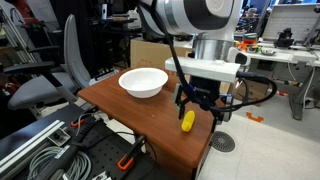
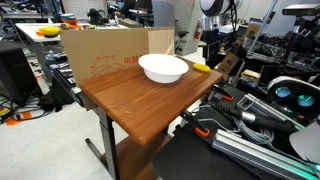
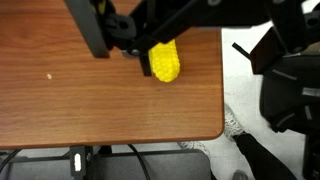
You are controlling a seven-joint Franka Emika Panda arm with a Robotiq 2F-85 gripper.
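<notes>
A yellow corn-like piece (image 1: 188, 121) lies on the right part of the wooden table; it also shows as a small yellow shape (image 2: 202, 68) in exterior view 2. My gripper (image 1: 203, 115) hangs low beside and over it, its fingers spread apart. Between them I make out nothing held. In the wrist view the near end of the yellow piece (image 3: 165, 62) sticks out from behind dark gripper parts, which hide the rest. Whether a finger touches it, I cannot tell. A white bowl (image 1: 143, 81) rests on the table to the left of the gripper.
The wooden table (image 2: 135, 105) has bare room in front of the bowl. A cardboard panel (image 2: 105, 52) stands along its back side. Clamps and a black frame with cables (image 1: 62, 150) lie close to the near edge.
</notes>
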